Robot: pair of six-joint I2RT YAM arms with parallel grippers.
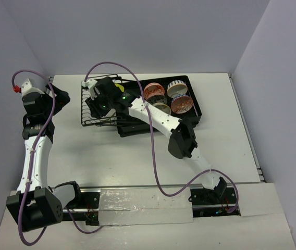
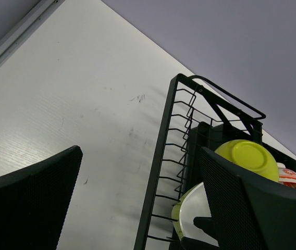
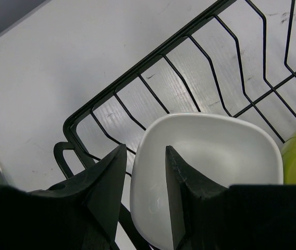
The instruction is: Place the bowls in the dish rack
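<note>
A black wire dish rack (image 1: 84, 99) stands at the back, a white bowl (image 3: 216, 151) inside it. My right gripper is over that bowl, fingers apart on either side of its near rim; contact is unclear. A yellow bowl (image 2: 244, 156) sits beside it. More bowls, patterned red (image 1: 182, 104), striped (image 1: 177, 87) and dark (image 1: 157, 99), are in the black section on the right. My left gripper stands open at the left, outside the rack, with nothing between its fingers.
Bare white table (image 1: 225, 125) lies right of the rack and in front of it. Walls (image 1: 265, 104) border the table at the sides and back. A purple cable (image 1: 153, 156) runs along each arm.
</note>
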